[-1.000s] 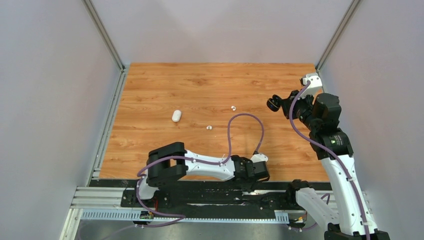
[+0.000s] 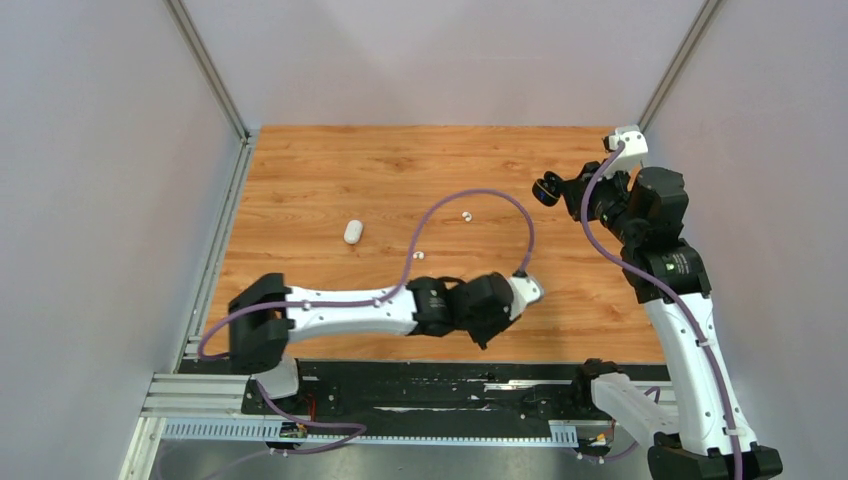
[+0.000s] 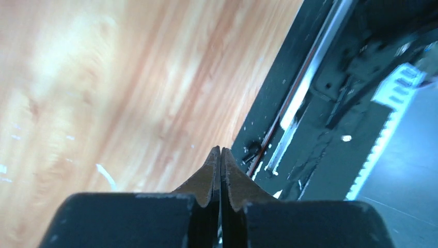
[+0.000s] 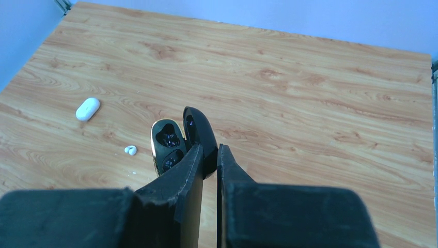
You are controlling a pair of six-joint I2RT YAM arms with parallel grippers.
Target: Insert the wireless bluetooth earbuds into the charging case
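A black charging case [image 4: 168,142] with its lid up hangs above the table, my right gripper shut on it. Two dark, glossy hollows show in its gold-edged face; whether anything sits in them I cannot tell. White earbuds lie on the wood, one near the middle and another [image 2: 419,255] nearer the left arm. A closed white case [image 2: 353,232] rests to their left. My left gripper is over the table's front edge, fingertips close together, nothing visible between them; whether it is fully shut is unclear.
The left forearm [image 2: 345,312] spans the front of the table, its purple cable [image 2: 440,205] arching close to the nearer earbud. A dark strip with metal rails [image 2: 430,385] runs along the front edge. The table's back half is clear.
The left arm has swung up and toward the back over the table, its elbow shifting left and its cable arching farther back. My right gripper, still with the black case, has shifted slightly toward the back.
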